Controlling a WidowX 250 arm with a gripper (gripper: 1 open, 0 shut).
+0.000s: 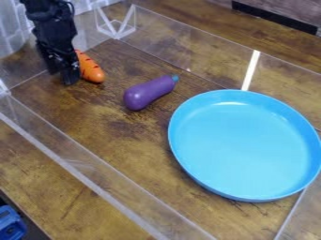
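Observation:
The black gripper (63, 66) is low at the upper left, against the left wall, beside an orange carrot (89, 68); whether its fingers are open or shut is unclear. A purple eggplant (149, 92) lies on the wooden surface to the right of the carrot. A large blue plate (242, 142) fills the right side.
Clear plastic walls edge the wooden work area. The lower-left surface (119, 155) is bare. A blue object (7, 225) sits at the lower-left corner, outside the wall.

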